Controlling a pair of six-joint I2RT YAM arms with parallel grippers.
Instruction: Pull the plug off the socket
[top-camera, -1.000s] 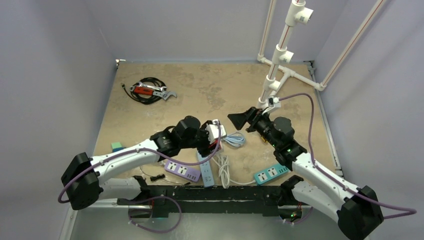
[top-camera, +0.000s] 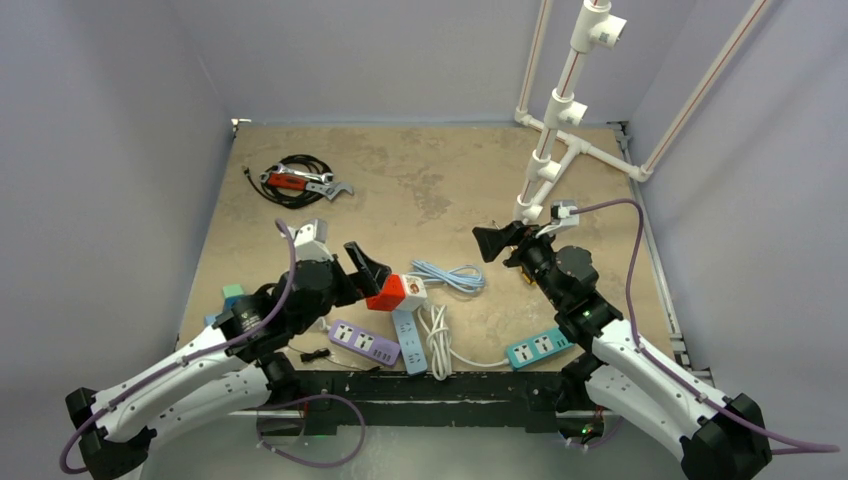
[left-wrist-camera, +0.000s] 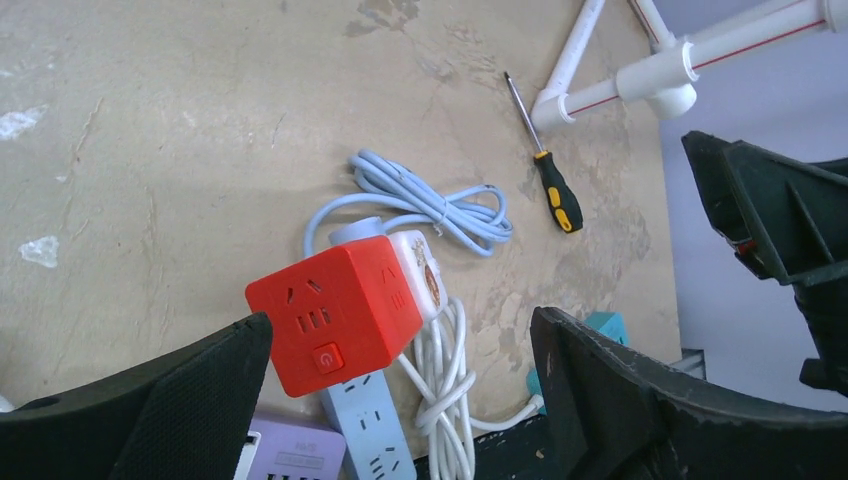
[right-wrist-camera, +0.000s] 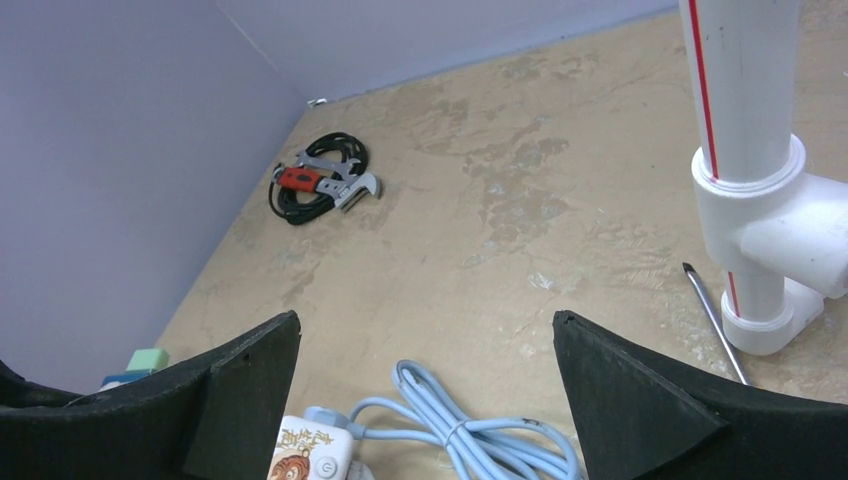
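The socket is a cube with a red half (left-wrist-camera: 325, 315) and a white half (left-wrist-camera: 420, 270), in the middle front of the table. A pale blue plug (left-wrist-camera: 356, 230) sits against its far side; how deep it is seated cannot be seen. The right wrist view also shows this plug (right-wrist-camera: 326, 415) at the cube's white end (right-wrist-camera: 310, 450). My left gripper (top-camera: 378, 277) is open above the cube's red end, its fingers (left-wrist-camera: 190, 400) framing it without contact. Farther right and back, my right gripper (top-camera: 490, 243) hangs open and empty, the coiled blue cord beyond its fingertips.
The blue cord coil (top-camera: 450, 277) lies behind the cube. In front are a purple strip (top-camera: 364, 342), a blue strip (top-camera: 409, 341) and a white cable (top-camera: 438, 342); a teal strip (top-camera: 540, 347) lies right. A white pipe frame (top-camera: 537, 170) rises back right. The table's middle back is clear.
My left gripper has drawn back to the left and turned, uncovering the cube. The cube and blue cord sit farther left than a second ago. My right gripper has shifted slightly right.
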